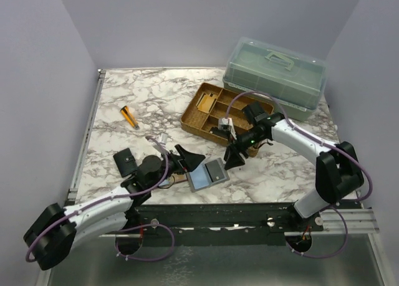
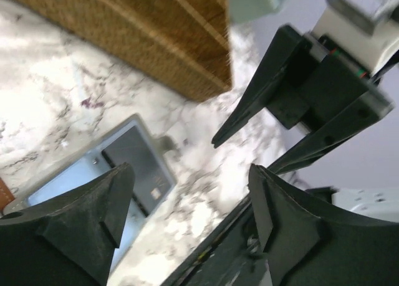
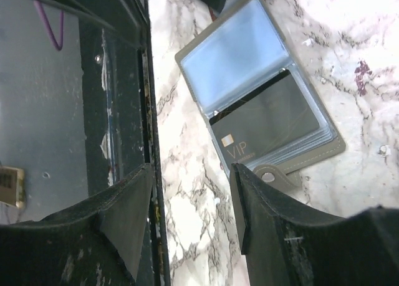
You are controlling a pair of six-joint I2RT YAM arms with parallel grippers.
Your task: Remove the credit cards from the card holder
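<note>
The card holder point(image 3: 209, 61) lies open on the marble near the front edge, with a pale blue side point(image 2: 65, 180) and a dark VIP card point(image 3: 268, 118) in a clear sleeve. My left gripper hangs above its left part, part open with nothing between its fingertips. My right gripper is just right of the holder, part open, with nothing between its fingers.
A brown compartment tray point(image 1: 196, 119) sits behind the holder, a green lidded box point(image 1: 274, 80) behind that. At left lie a yellow cutter point(image 1: 129, 116) and dark items point(image 1: 124, 162). Free marble lies at the back left.
</note>
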